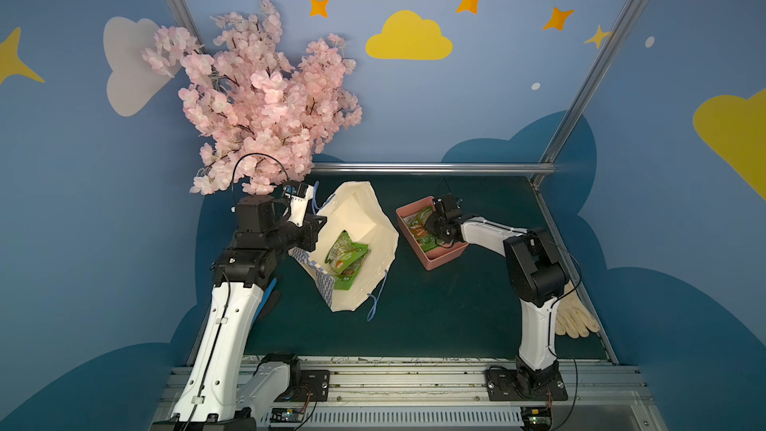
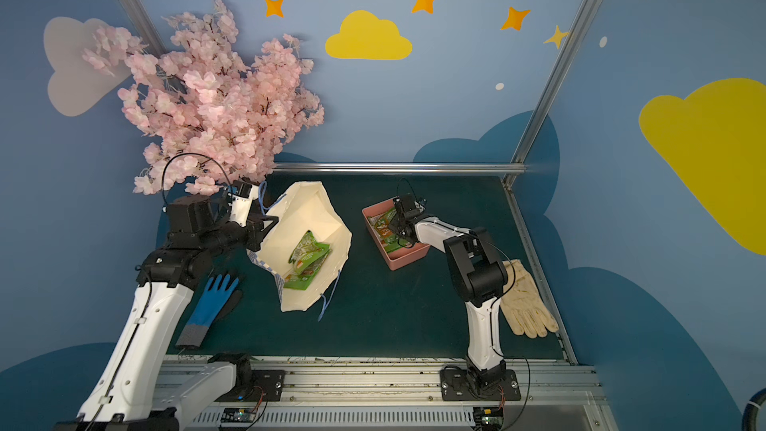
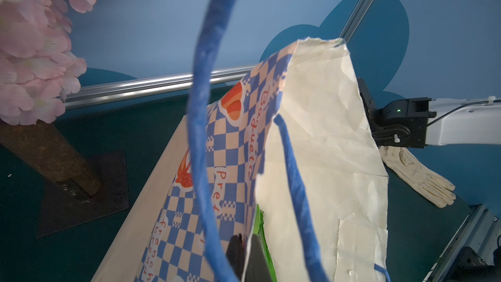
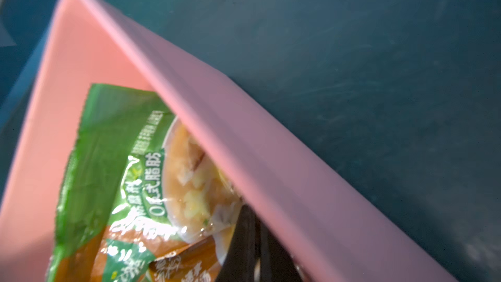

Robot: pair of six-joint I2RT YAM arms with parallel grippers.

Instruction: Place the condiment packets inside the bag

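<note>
The cream paper bag (image 1: 375, 231) lies with its mouth open upward, and green condiment packets (image 1: 345, 252) rest inside it. My left gripper is shut on the bag's rim, at the blue-checked side (image 3: 219, 198). More packets, green and orange (image 4: 135, 177), lie in the pink box (image 1: 448, 256). Over them, at the box's inner wall, my right gripper is shut, with nothing seen between its fingers. In the top views its arm covers some of these packets.
A pale glove (image 2: 526, 303) lies at the right edge and a blue one (image 2: 209, 303) at the left. Pink blossoms (image 1: 271, 103) stand behind the left arm. Bare table separates the bag from the box.
</note>
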